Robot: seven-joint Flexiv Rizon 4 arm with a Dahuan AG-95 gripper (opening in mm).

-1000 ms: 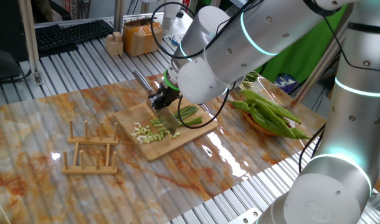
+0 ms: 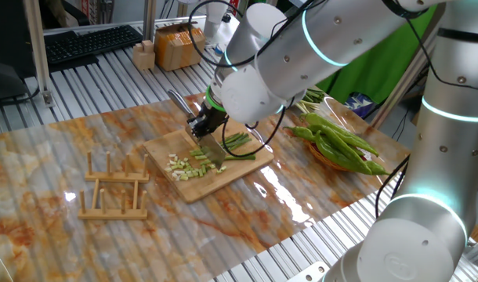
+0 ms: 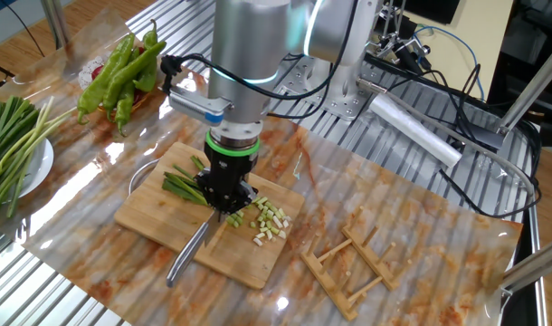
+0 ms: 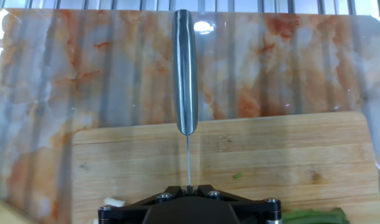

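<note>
My gripper is shut on a knife, whose silver handle (image 4: 185, 74) sticks out over the board's edge in the wrist view. The broad blade (image 2: 212, 150) points down among green stalks (image 2: 237, 141) on the wooden cutting board (image 2: 192, 190). Whether its edge touches the wood I cannot tell. Short cut pieces (image 3: 271, 217) lie to one side of the blade, with longer uncut stalks (image 3: 181, 186) on the other. From the wrist, only the thin spine of the knife shows, and the fingers hide most of the vegetables.
A wooden peg rack (image 2: 114, 196) stands on the marbled mat near the board. Beyond the board's other side are a basket of green peppers (image 2: 337, 145) and a white plate (image 3: 39, 167) with long green stalks. Bare mat surrounds the board's front.
The arm has shifted only very slightly. The knife remains in my gripper at nearly the same spot among the stalks, and the board and cut pieces look unmoved.
</note>
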